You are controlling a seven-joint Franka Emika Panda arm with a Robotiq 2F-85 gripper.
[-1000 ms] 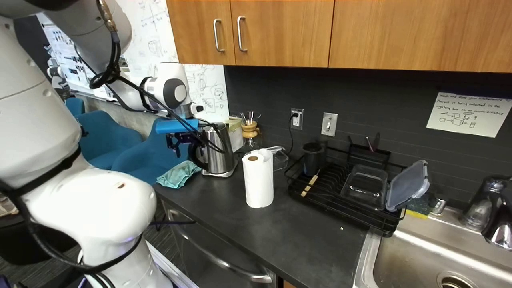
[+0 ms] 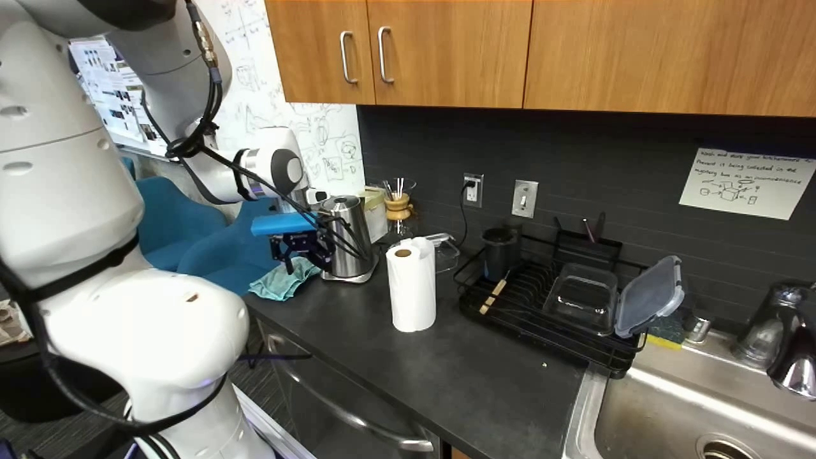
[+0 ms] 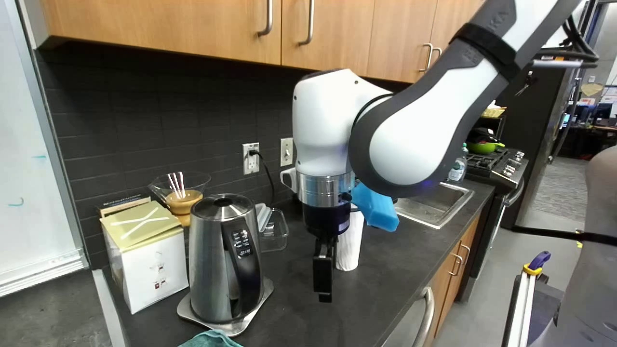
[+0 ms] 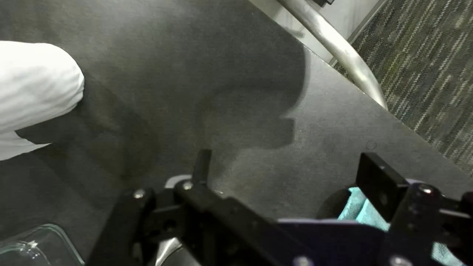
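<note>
My gripper is open in the wrist view, its two black fingers far apart with only bare counter showing between them. A teal cloth [image 4: 366, 208] shows beneath the right finger; in exterior view 1 the same cloth [image 2: 284, 278] lies crumpled at the counter's left end, just below the gripper [image 2: 298, 252]. Close by stands a steel kettle [image 2: 350, 248] on its base, partly behind the gripper and cables. From exterior view 2, the fingers [image 3: 322, 277] point down above the counter, to the right of the kettle [image 3: 202, 260]. A white paper towel roll [image 2: 411, 287] stands upright beyond.
A black dish rack [image 2: 528, 329] holding containers sits beside the steel sink [image 2: 688, 409]. Behind the kettle are a white box [image 3: 153, 269] and a glass coffee maker [image 3: 183, 205]. Dark counter [image 2: 459, 382] lies clear in front of the roll and rack.
In exterior view 1 my gripper has come down and slightly to the right, closer to the counter beside the kettle. Cloth, kettle and paper towel roll have stayed in place.
</note>
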